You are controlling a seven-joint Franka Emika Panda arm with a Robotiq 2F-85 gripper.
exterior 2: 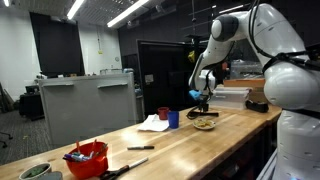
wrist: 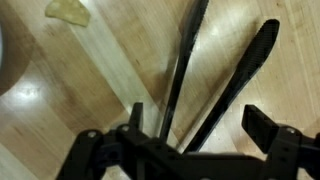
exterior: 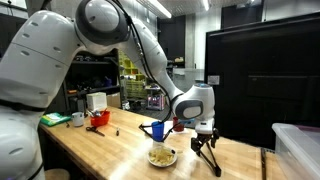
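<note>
My gripper stands open in the wrist view, above two long black pieces on the wooden table. The left piece [wrist: 181, 75] is thin and straight; the right piece [wrist: 243, 73] has a broader, rounded end. They converge toward my gripper, where their lower ends are hidden, so I cannot tell whether they join. Nothing shows held between the fingers. In exterior view 1, the gripper [exterior: 205, 141] hangs just above the black utensil [exterior: 211, 161], right of a plate of yellowish food [exterior: 161, 155].
A yellow chip-like piece [wrist: 68, 10] lies on the table. A blue cup [exterior: 158, 131] and a red cup [exterior: 179, 126] stand behind the plate. Farther left is a red basket [exterior 2: 87, 158]. A pale plastic bin [exterior: 298, 148] stands at right. The table's front middle is clear.
</note>
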